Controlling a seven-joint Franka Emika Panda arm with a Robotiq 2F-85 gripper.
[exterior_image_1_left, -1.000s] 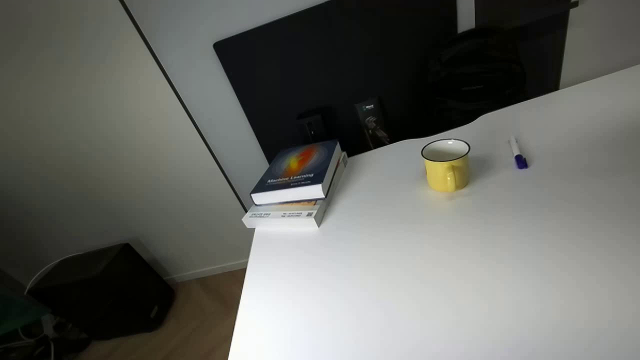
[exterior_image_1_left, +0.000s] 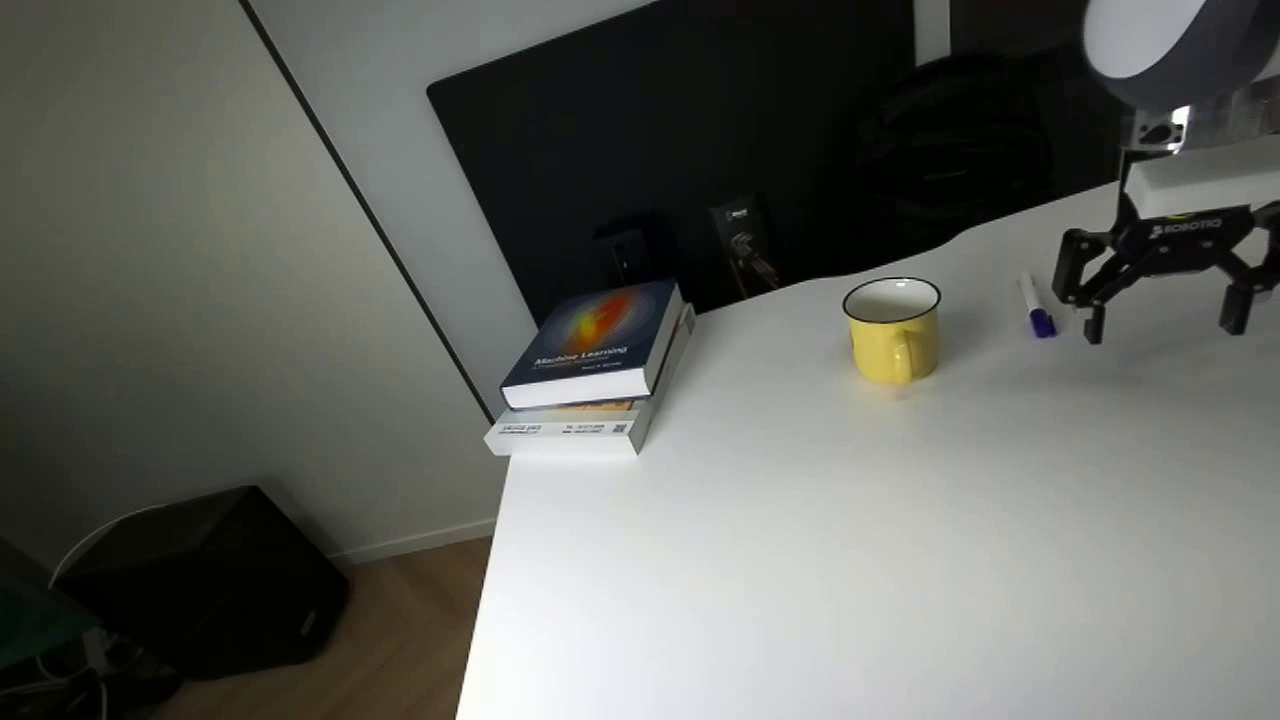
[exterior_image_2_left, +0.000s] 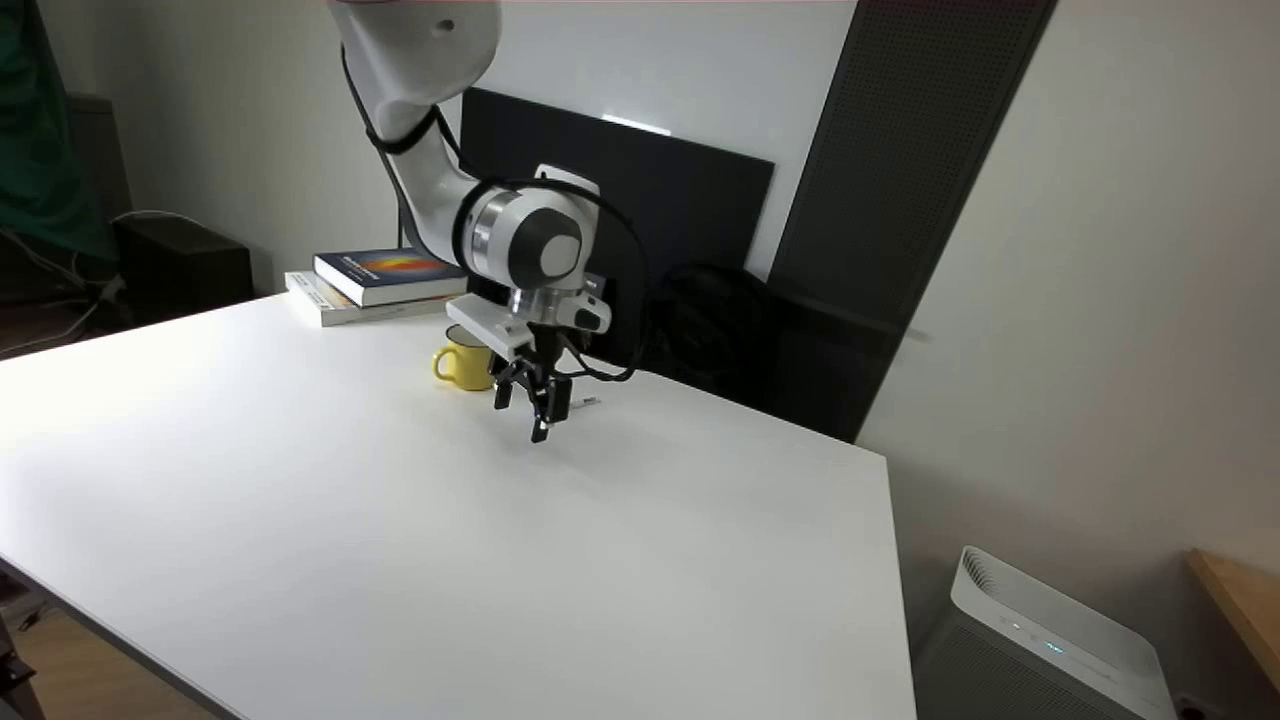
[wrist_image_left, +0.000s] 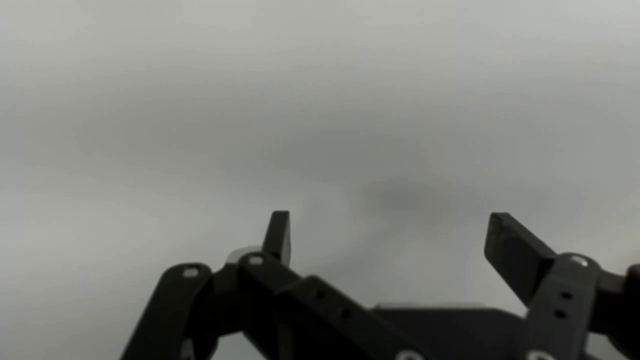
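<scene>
My gripper (exterior_image_1_left: 1164, 330) stands open above the table, its black fingers wide apart. In the wrist view, only bare white surface and soft shadow show between the gripper's fingertips (wrist_image_left: 387, 231). A yellow mug (exterior_image_1_left: 894, 342) with a dark rim sits upright on the table, left of my gripper in exterior view 1, its handle facing the camera. Between mug and gripper lies a white marker (exterior_image_1_left: 1034, 305) with a purple cap. In exterior view 2 the mug (exterior_image_2_left: 465, 360) is partly covered by my arm, and just a bit of the marker (exterior_image_2_left: 585, 402) peeks out behind the fingers.
Two stacked books (exterior_image_1_left: 594, 348) rest at the table's corner. A black panel (exterior_image_1_left: 672, 144) and a dark backpack (exterior_image_1_left: 960, 138) stand behind the back edge. Much of the white table (exterior_image_2_left: 396, 552) toward the front is bare.
My gripper and arm have come into exterior view 1 from the right, where neither was visible before. Mug, marker and books have stayed where they were.
</scene>
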